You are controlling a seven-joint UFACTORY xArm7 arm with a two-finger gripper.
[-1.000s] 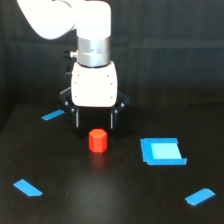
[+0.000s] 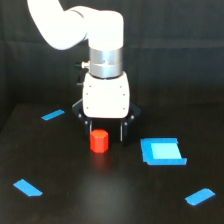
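A white robot arm reaches down from the top to the black gripper (image 2: 106,126), whose dark fingers stand around a red object (image 2: 99,141) on the black table (image 2: 110,190). The red object is upright and stands left of the gripper's middle. Whether the fingers touch it or how far apart they are is hard to tell against the dark background.
A pale square outlined in blue tape (image 2: 165,152) lies to the right. Short blue tape strips (image 2: 27,188) mark the table's left front, right front and left back. The rest of the table is clear.
The arm and gripper have moved down and slightly right, from above the red object to around it. The red object looks unmoved.
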